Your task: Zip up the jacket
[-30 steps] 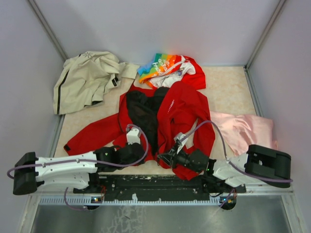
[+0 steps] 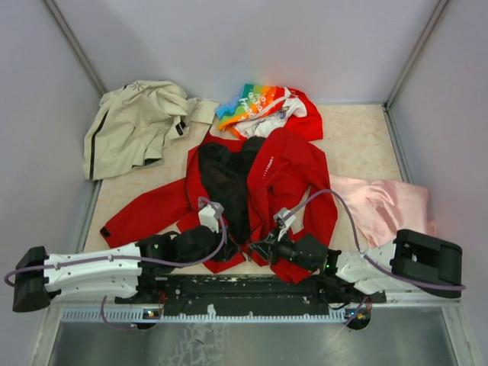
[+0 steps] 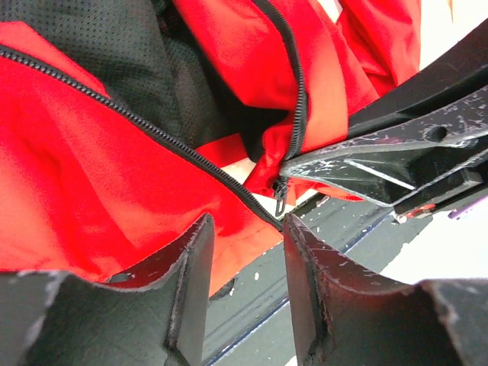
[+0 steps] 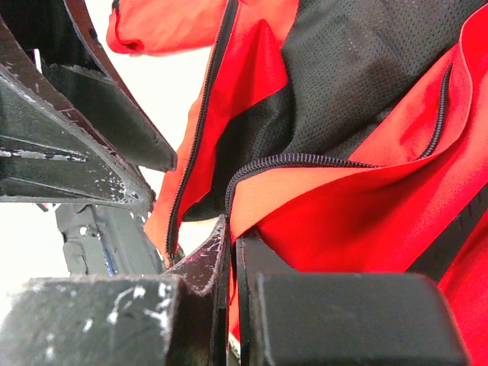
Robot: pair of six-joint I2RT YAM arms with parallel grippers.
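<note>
The red jacket (image 2: 293, 164) lies open, black mesh lining (image 2: 225, 183) between its fronts. In the left wrist view my left gripper is part open above the lower end of one zipper tape (image 3: 183, 152); the zip pull (image 3: 280, 194) hangs from the other tape, beside my right gripper's dark fingers. In the right wrist view my right gripper is shut on the zipper edge (image 4: 282, 162) of one front, while the other front's tape (image 4: 194, 145) runs down toward the bottom hem.
A beige garment (image 2: 133, 130) lies back left, a rainbow-and-red cloth (image 2: 267, 110) at the back, a pink cloth (image 2: 381, 206) at the right. Bare table shows at the back right.
My left gripper has shifted slightly in the top view near the jacket's hem; the right gripper stays about where it was.
</note>
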